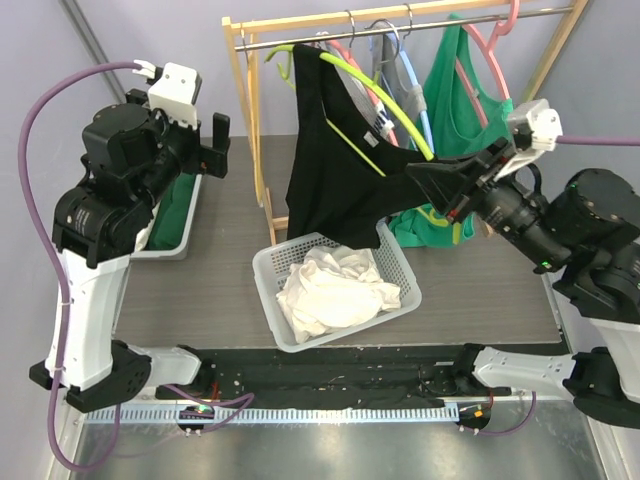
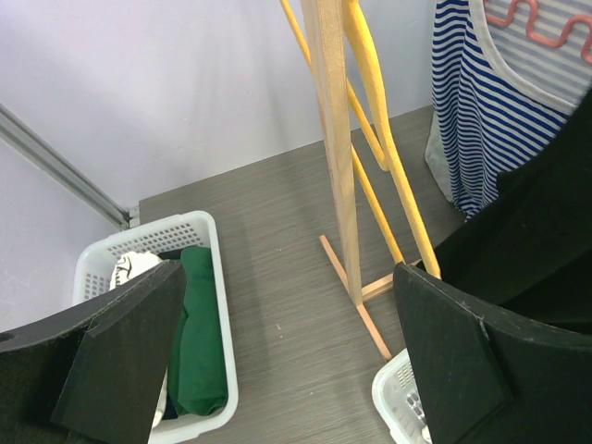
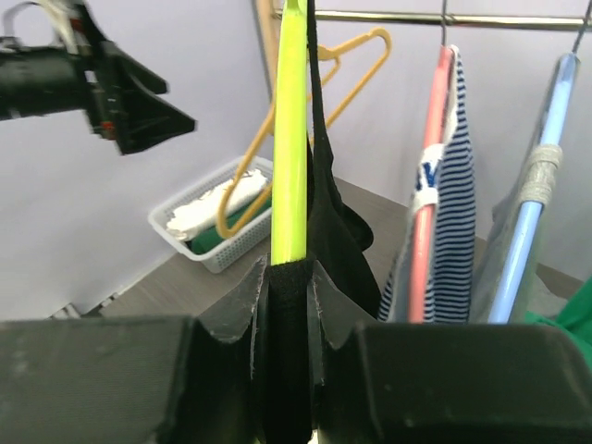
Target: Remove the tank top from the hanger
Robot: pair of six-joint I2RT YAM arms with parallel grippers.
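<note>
The black tank top hangs stretched on a lime-green hanger. Its far end drapes from the hanger's left side, and its near end is pulled to the right. My right gripper is shut on the hanger's right end with black strap cloth wrapped over it; in the right wrist view the lime bar runs straight into the black fabric between the fingers. At the left, my left gripper stands open and empty, away from the garment, whose dark edge shows in the left wrist view.
Below the top sits a grey basket holding white cloth. Another basket with green and white cloth stands left. A yellow hanger hangs by the rack's wooden post. Striped, grey and green garments hang further along the rail.
</note>
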